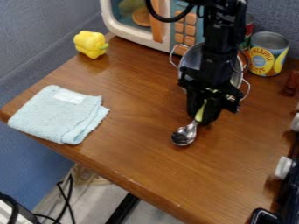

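My black gripper [201, 108] is low over the middle right of the wooden table [140, 166], at the handle of a metal spoon [184, 135] with a yellow-green handle. The spoon's bowl points toward the front left. The fingers are dark and partly hide the handle, so whether they grip it is hard to see. A silver pot with wire handles stands behind the arm, largely hidden by it.
A folded light-blue cloth [59, 114] lies at the left. A yellow toy [90, 44], a toy microwave [140, 17] and cans [267, 54] stand at the back. Dark equipment lines the right edge. The front middle is clear.
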